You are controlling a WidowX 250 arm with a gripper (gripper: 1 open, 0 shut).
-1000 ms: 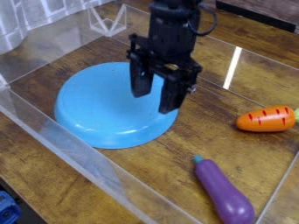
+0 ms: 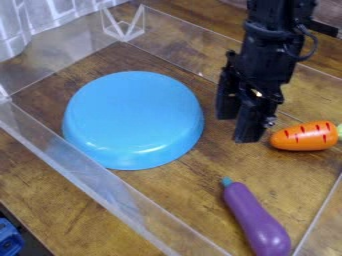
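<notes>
The black gripper hangs over the wooden surface at upper right, between a blue bowl and a carrot; whether its fingers are open or shut is unclear. The blue bowl, apparently upside down, sits left of it. An orange toy carrot lies just right of the gripper. A purple toy eggplant lies lower in the view.
Clear plastic walls border the wooden surface on several sides. Bare wood shows below the bowl and around the eggplant. A blue object is at the lower-left corner, outside the wall.
The gripper has moved right, from over the blue bowl to beside the carrot. The bowl, carrot and eggplant look unmoved.
</notes>
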